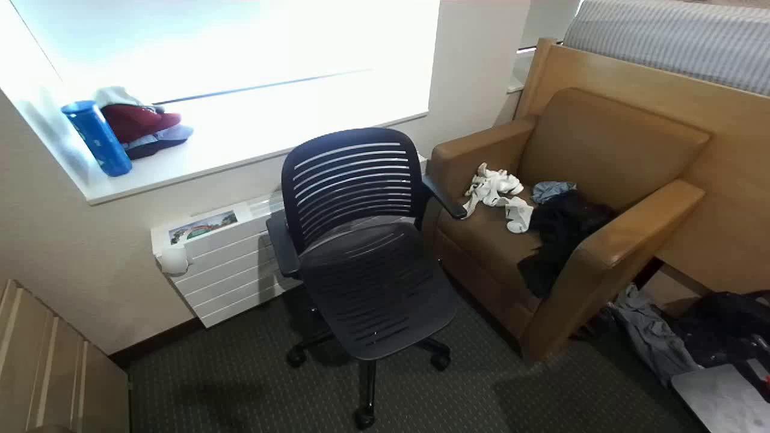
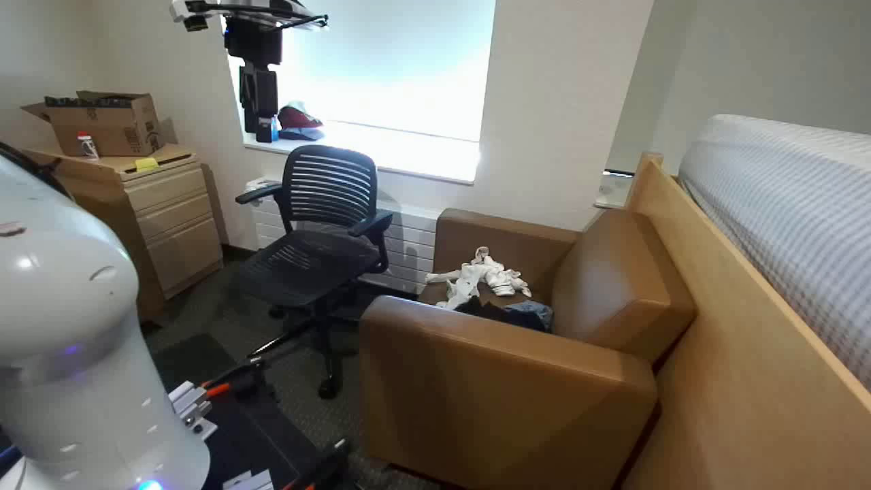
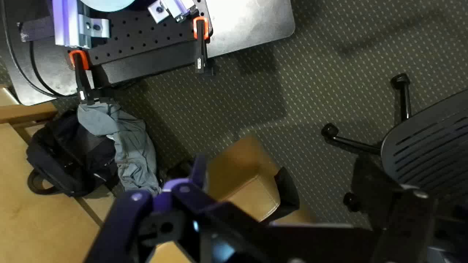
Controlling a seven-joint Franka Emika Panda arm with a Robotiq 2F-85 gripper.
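My gripper [image 2: 260, 122] hangs high in the second exterior view, pointing down in front of the window. In the wrist view the dark gripper spans the bottom, blurred, its two fingers [image 3: 199, 171] well apart with nothing seen between them. White cloth [image 1: 494, 189] lies crumpled on the seat of a brown armchair [image 1: 613, 144]. Beside it are black cloth [image 1: 559, 231] and a small blue-grey cloth [image 1: 552, 190]. The gripper is well away from these clothes.
A black swivel chair [image 1: 375, 288] stands beside the armchair. On the windowsill are a blue bottle [image 1: 101, 141] and caps [image 1: 137, 124]. A cardboard box [image 2: 106, 126] sits on the dresser [image 2: 175, 224]. A backpack [image 3: 70, 153] lies on the floor; carpet [image 3: 210, 105] is partly clear.
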